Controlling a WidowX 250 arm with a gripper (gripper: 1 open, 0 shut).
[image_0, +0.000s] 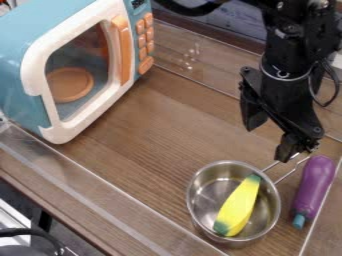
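Note:
My black gripper (267, 128) hangs at the upper right of the camera view, open, above and behind a steel pot (207, 188). A yellow toy vegetable (237, 206) with a green tip lies inside the pot. A purple eggplant (314, 189) lies on the wood just right of the pot, below the gripper.
A toy microwave (47, 40), blue and white with orange trim, fills the upper left, an orange disc visible inside. The middle of the wooden surface (134, 150) is clear. A black cable runs at the lower left edge.

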